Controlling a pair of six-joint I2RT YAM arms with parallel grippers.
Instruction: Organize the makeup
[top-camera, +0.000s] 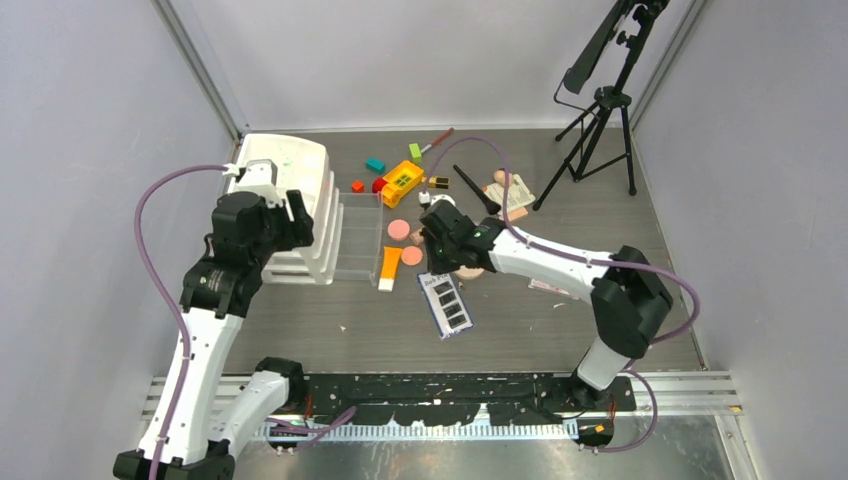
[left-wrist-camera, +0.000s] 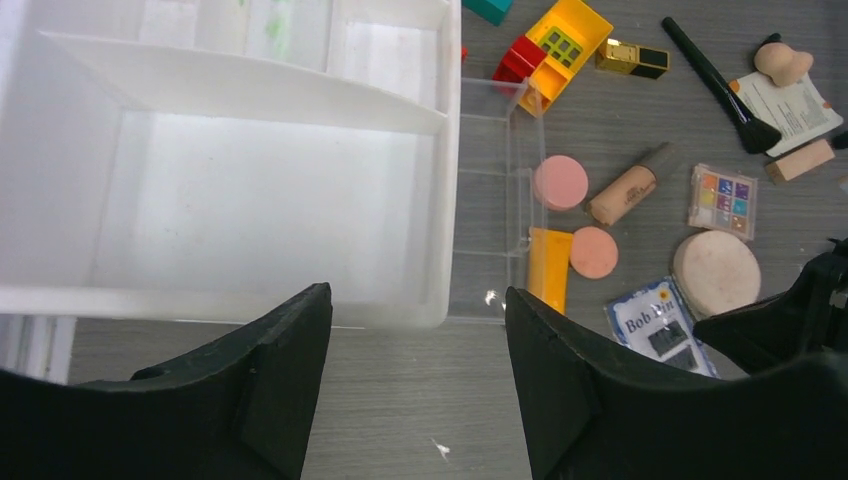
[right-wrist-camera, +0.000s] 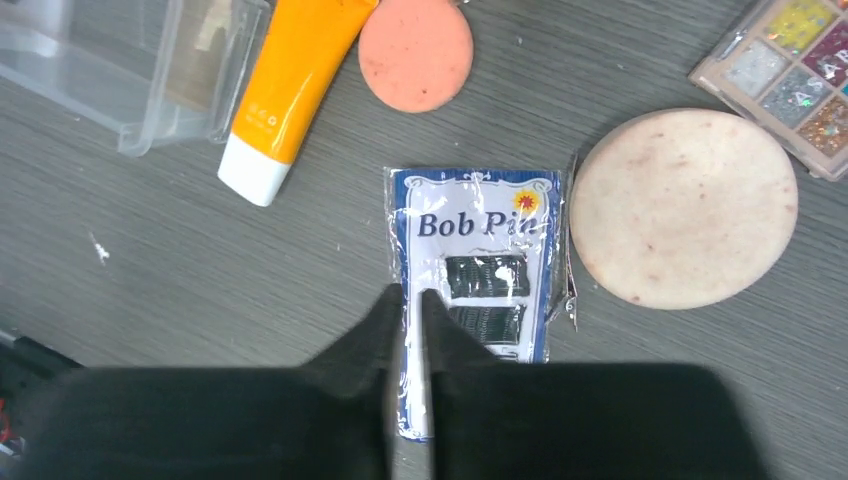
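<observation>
The Bob Pin card lies flat on the grey floor, and in the right wrist view the same card sits under my right gripper, whose fingertips stand a narrow gap apart with nothing between them. Beside it are a round beige sponge, an orange tube, a coral puff and a glitter palette. My left gripper is open and empty, over the front edge of the white drawer unit. A clear drawer sticks out of that unit, its visible inside empty.
Farther back lie a yellow toy block, a gold-and-black item, a foundation bottle, a black brush and a small beige sponge. A black tripod stands back right. The front floor is mostly clear.
</observation>
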